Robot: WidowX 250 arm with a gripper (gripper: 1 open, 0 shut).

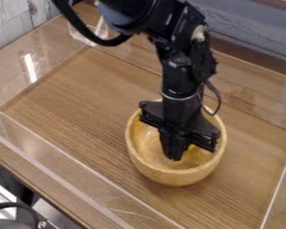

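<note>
A yellow oval bowl (157,170) sits on the wooden table toward the right. My black gripper (172,150) reaches down into it, its fingers low inside the bowl and close together. The gripper hides much of the bowl's inside, and I cannot see anything held between the fingertips.
Bare wooden table (74,125) fills the left and the area right of the bowl, with clear strips along its edges. A clear plastic object stands at the back left, and a wall runs along the back.
</note>
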